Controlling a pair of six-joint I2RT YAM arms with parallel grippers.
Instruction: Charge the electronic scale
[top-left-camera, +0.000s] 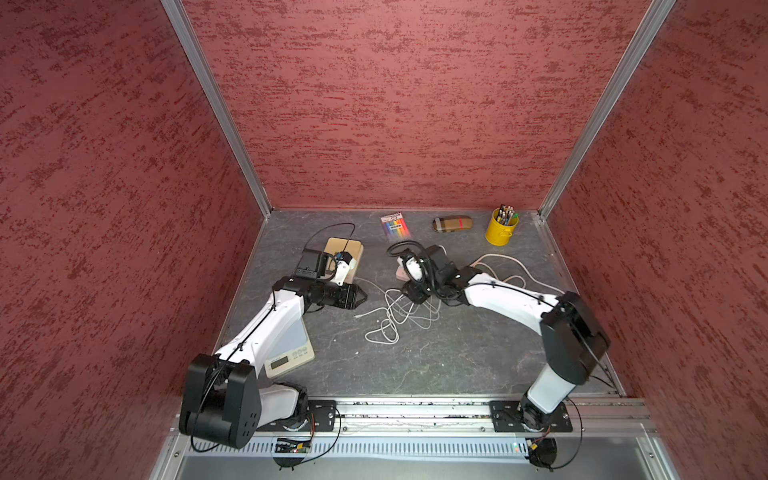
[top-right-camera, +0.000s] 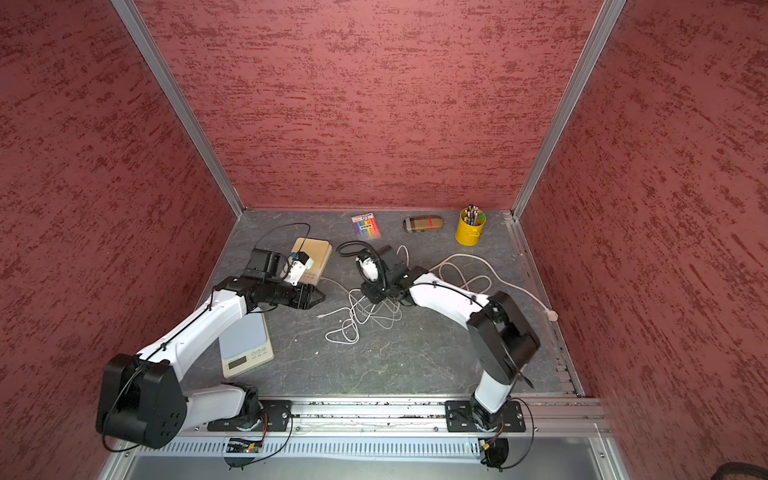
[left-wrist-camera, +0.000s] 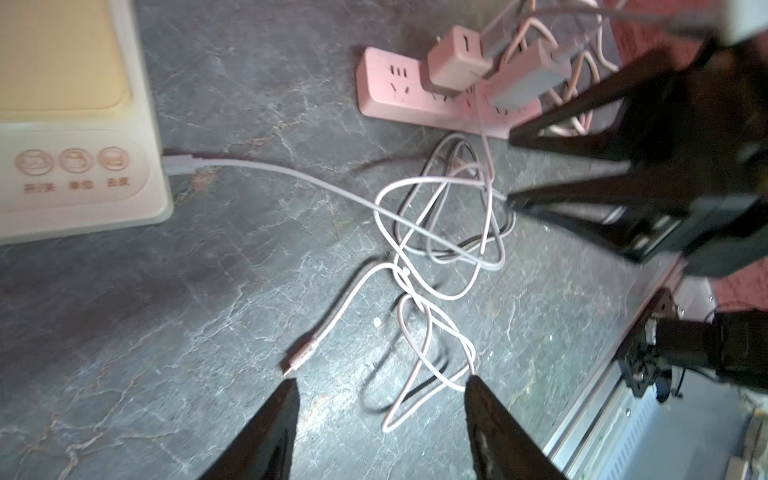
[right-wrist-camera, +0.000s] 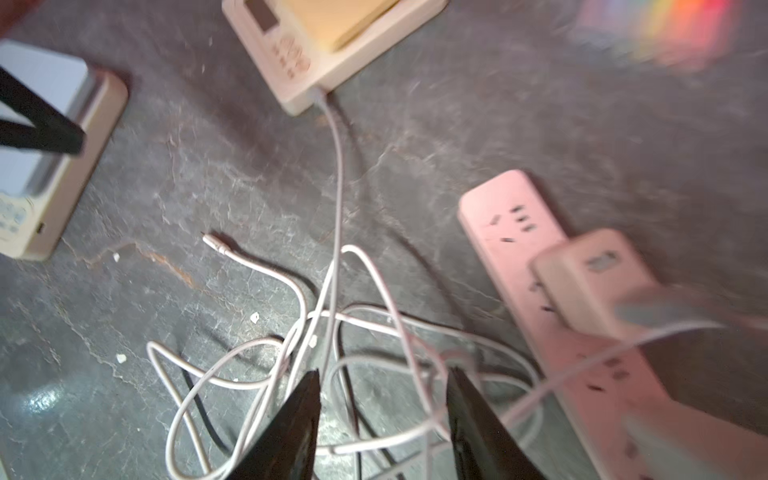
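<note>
The scale with the yellow top (left-wrist-camera: 80, 152) stands at the back left, a white plug (left-wrist-camera: 182, 164) in its side. A second scale with a pale top (top-left-camera: 289, 358) lies at the front left; a small dark port (right-wrist-camera: 40, 228) shows on its side. A loose white cable end (left-wrist-camera: 300, 356) rests on the table, its cord running into a tangle (right-wrist-camera: 264, 376). Above the table near that loose end, my left gripper is open and empty. My right gripper stands open over the tangled cables, which cross the view between its fingers; none looks gripped.
A pink power strip (right-wrist-camera: 508, 216) carries a white adapter (right-wrist-camera: 600, 276) and another plug, partly behind the right arm. Towards the back lie a colourful pack (top-left-camera: 395, 225), a brown case (top-left-camera: 453, 224) and a yellow pen bucket (top-left-camera: 499, 233). The front middle is clear.
</note>
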